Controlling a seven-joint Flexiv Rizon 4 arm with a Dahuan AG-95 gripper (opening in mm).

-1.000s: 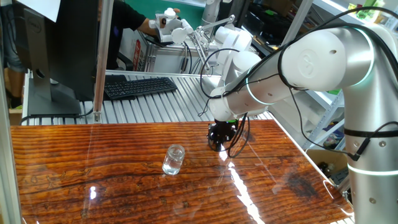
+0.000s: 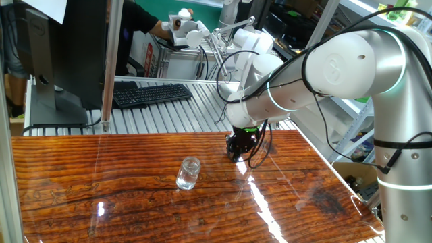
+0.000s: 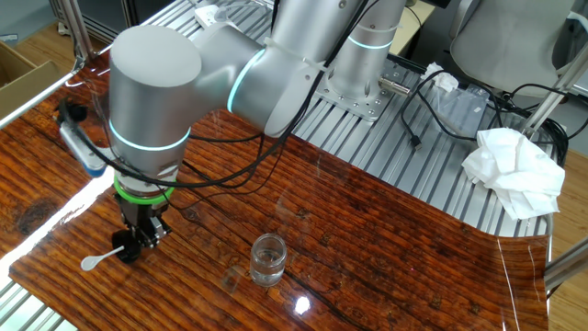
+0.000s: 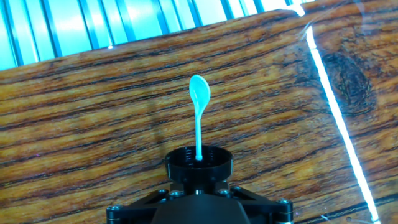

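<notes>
A pale spoon [image 4: 199, 96] points away from my gripper [image 3: 138, 241], its handle running into a round black cup-like piece [image 4: 199, 167] at the gripper's tip. In exterior view 2 the spoon shows white, sticking out to the lower left over the wooden table. Low above that table or touching it, the gripper [image 2: 241, 144] looks dark and small in exterior view 1. How its fingers stand around the black piece is hidden, so whether they grip it or the spoon does not show. A clear glass [image 2: 188, 173] stands upright, apart from the gripper.
The glossy wooden tabletop [image 3: 386, 267] is largely bare around the glass. Slatted metal [image 2: 202, 94] borders it, bearing a black keyboard [image 2: 152, 95] and a monitor. Crumpled white tissue [image 3: 513, 172] and cables lie on the slats. Loose cables hang along the arm.
</notes>
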